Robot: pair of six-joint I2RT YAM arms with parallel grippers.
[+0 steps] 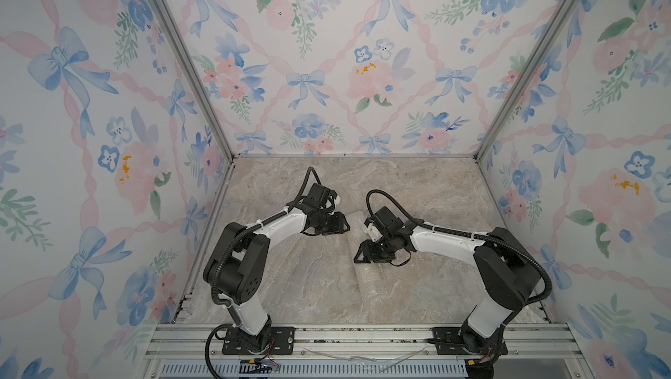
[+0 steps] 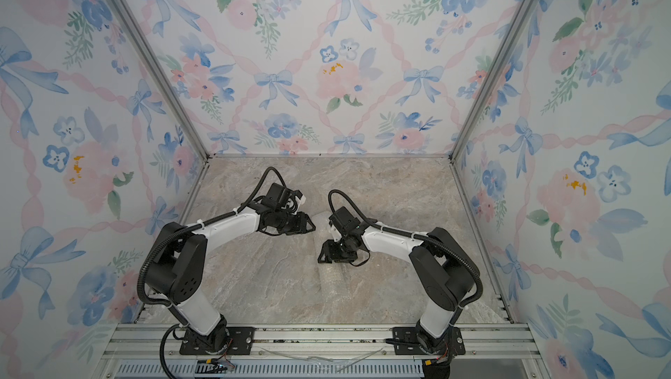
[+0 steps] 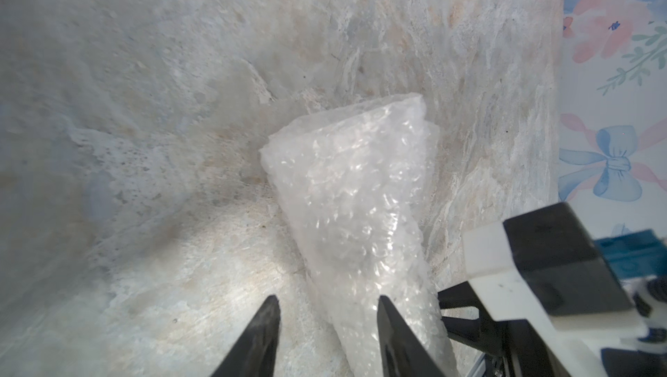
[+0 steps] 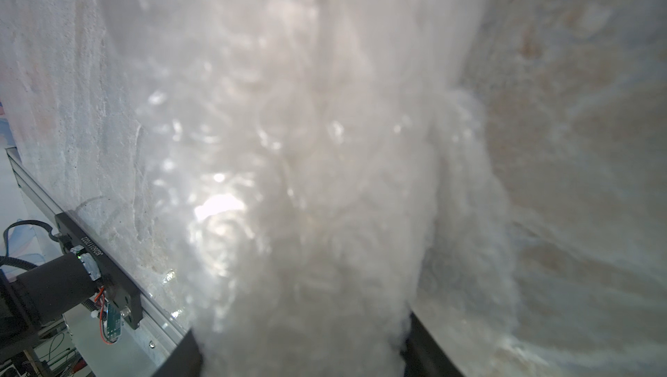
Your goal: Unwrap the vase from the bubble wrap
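Observation:
A long roll of clear bubble wrap [image 3: 347,196] lies on the stone-patterned table, its wide end folded over at the far side. No vase can be made out through the layers. My left gripper is open, its fingers [image 3: 262,328] near the left side of the roll and over it. My right gripper [image 1: 367,260] is above the roll's middle. In the right wrist view the wrap [image 4: 305,168] fills most of the frame, lying between the spread fingers; whether they touch it cannot be told.
The table [image 1: 279,288] around the roll is bare on both sides. A metal rail [image 1: 363,333] runs along the front edge, and patterned walls [image 1: 335,64] close in the back and sides. The two grippers stand close together.

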